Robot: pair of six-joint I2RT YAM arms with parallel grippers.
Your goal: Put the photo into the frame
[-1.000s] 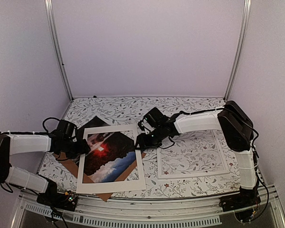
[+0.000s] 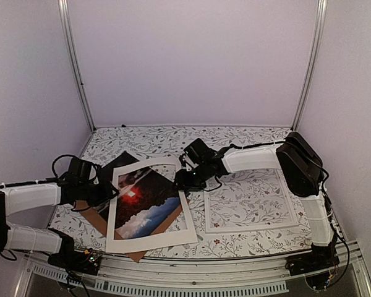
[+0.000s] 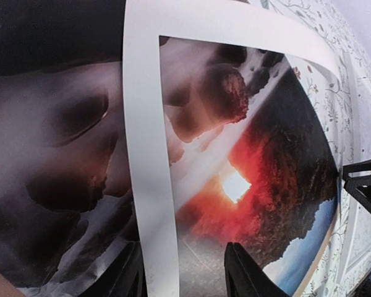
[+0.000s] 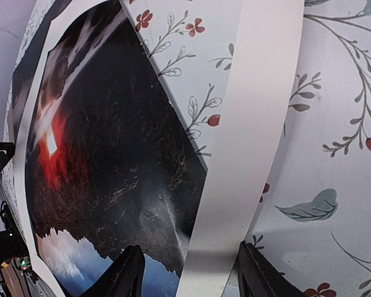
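Observation:
A white mat frame [image 2: 151,242] lies over the photo [image 2: 145,204], which shows a red glow, dark ground and blue sky. A dark sheet and brown board [image 2: 96,219] lie beneath, askew. My left gripper is part open at the mat's left strip, one finger either side or over it. My right gripper is part open across the mat's right strip. Whether either finger pair grips the strip is unclear. In the left wrist view the mat's far right side appears curved.
A second, clear-centred white frame [image 2: 247,226] lies on the right. The floral table [image 2: 130,137] is bare at the back. Walls bound both sides.
The white mat has shifted slightly to the right and its top edge has risen a little, with my left gripper moving slightly along with it and my right gripper moving toward the back and slightly left.

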